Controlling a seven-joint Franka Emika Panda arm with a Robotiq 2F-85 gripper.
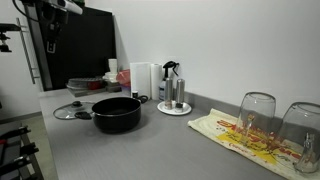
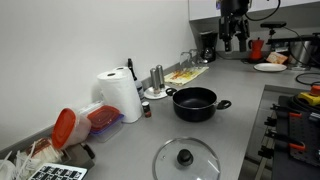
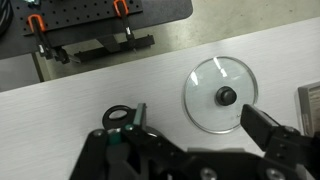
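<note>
My gripper hangs high at the left of exterior view 1, well above the table. In the wrist view the fingers of my gripper stand wide apart: it is open and empty. The black pot rests uncovered on the grey table; in exterior view 2 the pot looks empty inside. A glass lid with a black knob lies flat beside it. The wrist view shows the whole lid, while the gripper hides most of the pot.
A plate with bottles and shakers is behind the pot. Two upturned glass jars stand on a patterned cloth. A paper towel roll and a full dish rack are toward the wall. The table is clear in front.
</note>
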